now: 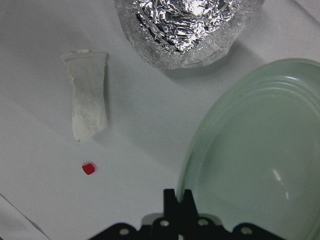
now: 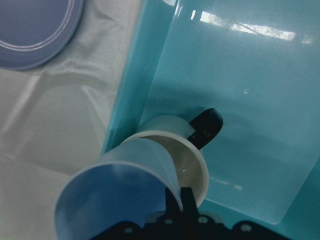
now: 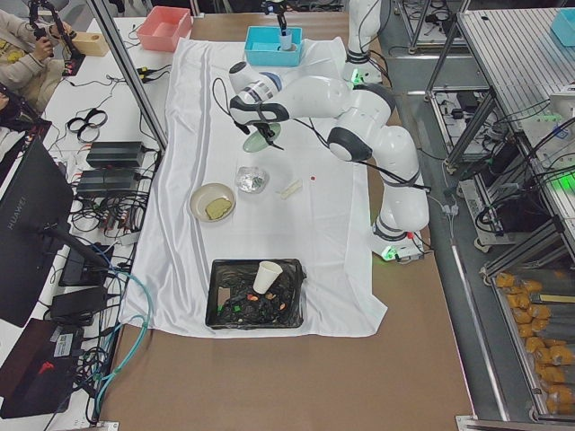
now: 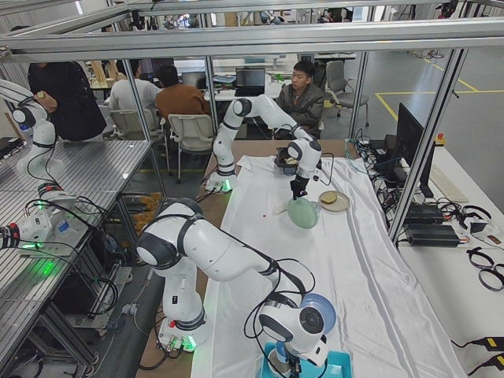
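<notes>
My left gripper is shut on the rim of a pale green plate (image 4: 302, 213), held above the cloth. In the left wrist view a foil bowl (image 1: 185, 30), a crumpled white strip (image 1: 87, 100) and a small red piece (image 1: 88, 168) lie nearby. In the right wrist view my right gripper is shut on a light blue cup (image 2: 100, 200), tilted over a white-rimmed mug (image 2: 187, 167) with a dark handle inside the turquoise bin (image 2: 245, 130).
A blue plate (image 2: 30, 25) lies beside the bin. A beige plate (image 3: 202, 202) holds a yellow item (image 3: 217, 208). A black tray (image 3: 234, 319) with a white cup (image 3: 267, 277) sits at the near end of the cloth.
</notes>
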